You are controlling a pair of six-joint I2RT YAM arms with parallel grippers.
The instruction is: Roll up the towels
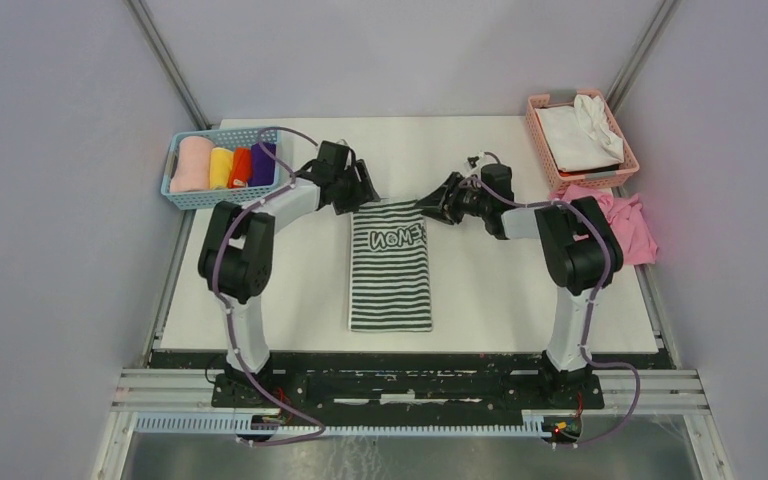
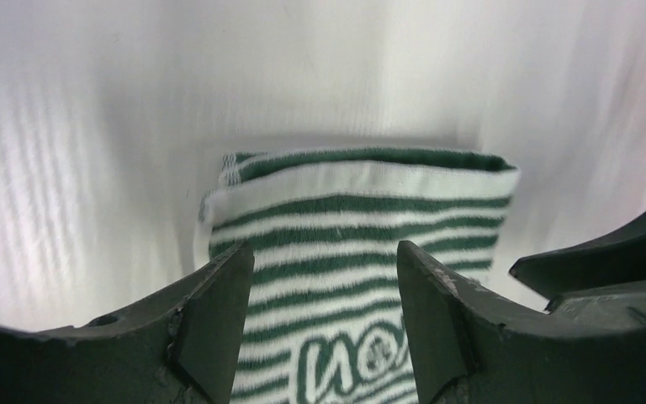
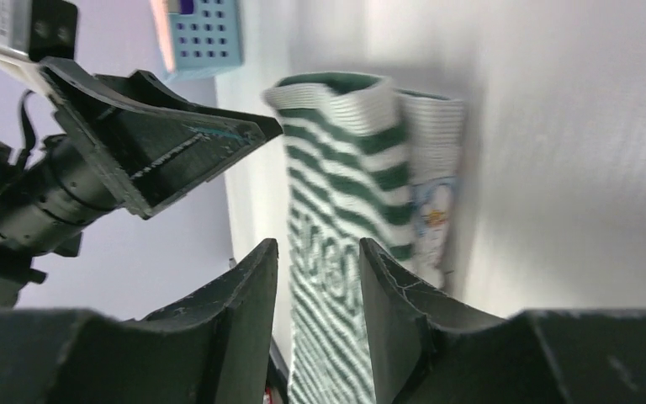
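A green-and-white striped towel with outlined lettering (image 1: pixel 389 280) lies straight and upright on the table's middle, folded long, as also shows in the left wrist view (image 2: pixel 336 227) and right wrist view (image 3: pixel 345 168). My left gripper (image 1: pixel 358 200) is at its top-left corner; in its own view (image 2: pixel 320 273) the fingers stand apart over the towel, nothing clearly between them. My right gripper (image 1: pixel 430 207) is at the top-right corner; in its own view (image 3: pixel 318 257) its fingers stand apart over the towel's edge.
A blue basket (image 1: pixel 190 197) with rolled towels sits back left. A pink basket (image 1: pixel 590 178) with white cloths is back right, a loose pink cloth (image 1: pixel 620 230) in front of it. The table (image 1: pixel 490 300) is clear around the striped towel.
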